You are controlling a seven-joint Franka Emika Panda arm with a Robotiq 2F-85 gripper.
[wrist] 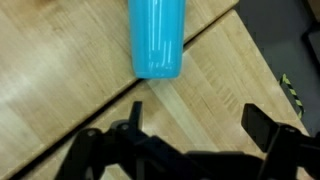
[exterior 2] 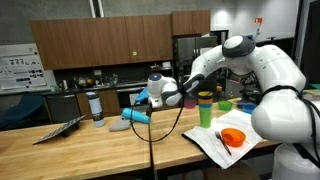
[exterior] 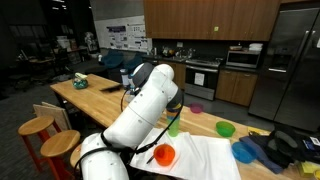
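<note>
In the wrist view my gripper stands open, its two dark fingers wide apart with only wooden tabletop between them. A bright blue cylindrical object (wrist: 158, 38) is ahead of the fingers at the top of that view, outside the fingers and partly cut off by the frame. In exterior view 2 my gripper (exterior 2: 154, 97) is over the wooden table, close to a blue object (exterior 2: 140, 117). The arm largely hides the gripper in exterior view 1.
A white cloth (exterior: 207, 158) lies near the arm's base, with an orange bowl (exterior: 165, 155) on it. A green cup (exterior 2: 205, 116) stands nearby. Green (exterior: 225, 129) and blue bowls (exterior: 243, 152) sit farther right. The table's left part (exterior 2: 50, 160) has free room.
</note>
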